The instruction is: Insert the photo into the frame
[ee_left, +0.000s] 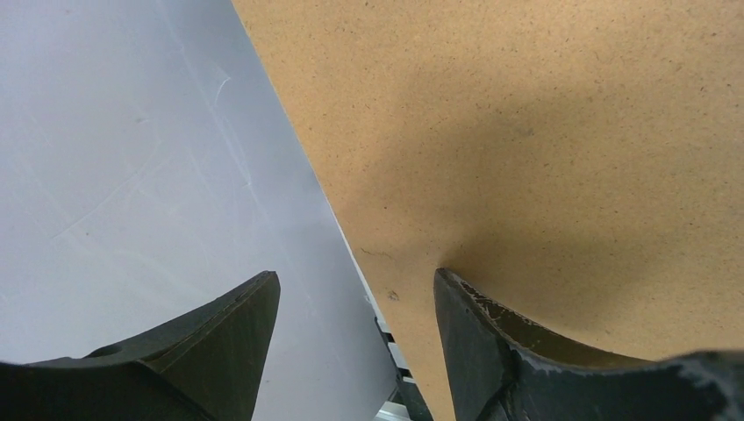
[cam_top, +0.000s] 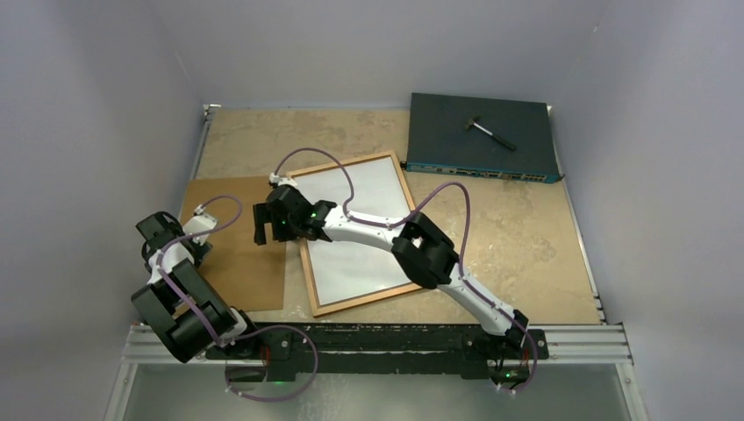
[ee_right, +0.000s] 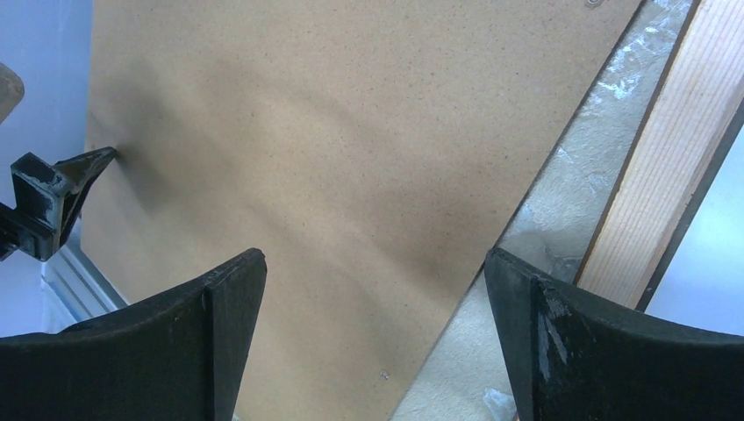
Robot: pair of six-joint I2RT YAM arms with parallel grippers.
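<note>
A flat brown board [cam_top: 241, 272] lies on the left of the table. Beside it on the right is the wooden frame [cam_top: 350, 303], with a white sheet [cam_top: 360, 263] inside; whether that sheet is the photo cannot be told. At the board's left edge my left gripper is partly open, one finger beyond the edge and the other [ee_left: 465, 324] over the board. My right gripper stands open above the board's right side. Its right finger [ee_right: 526, 307] is by the board's edge, close to the frame. Neither gripper holds anything.
A dark flat device [cam_top: 439, 132] with a hammer [cam_top: 491, 133] on it occupies the back right. The table [cam_top: 518, 237] is bare on the right between the device and my right arm. A grey wall [ee_left: 158, 202] rises close to the board's left side.
</note>
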